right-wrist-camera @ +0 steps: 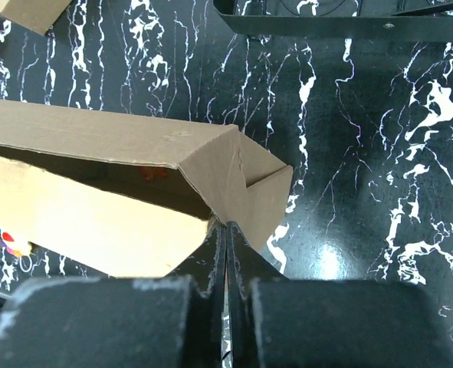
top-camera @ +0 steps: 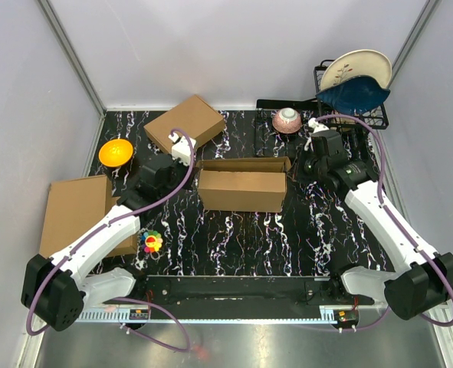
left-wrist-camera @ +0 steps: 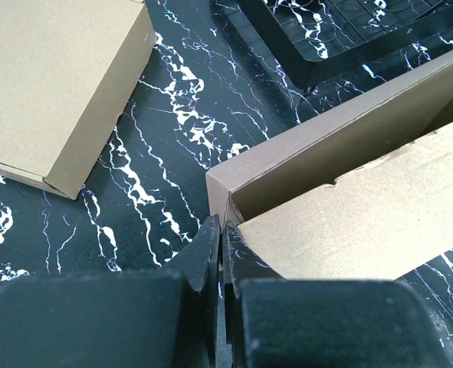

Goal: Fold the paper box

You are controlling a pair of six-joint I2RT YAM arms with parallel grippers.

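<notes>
The brown paper box (top-camera: 241, 189) stands mid-table, partly folded, with a long dark gap between its back wall (top-camera: 245, 165) and the front panel. At its left end, my left gripper is shut, its tips against the edge of a thin end flap (left-wrist-camera: 228, 207); whether cardboard is pinched there is hard to see. My right gripper is also shut, nothing visible between its fingers. Its tips touch or nearly touch the lower point of the folded right-end flap (right-wrist-camera: 220, 172). The box's inside is mostly hidden.
Flat brown boxes lie at the back (top-camera: 186, 123) and far left (top-camera: 77, 215). An orange bowl (top-camera: 116, 152) and a colourful toy (top-camera: 152, 241) sit on the left. A black rack (top-camera: 268, 142) with a patterned bowl (top-camera: 287, 120) is behind. The table's front middle is clear.
</notes>
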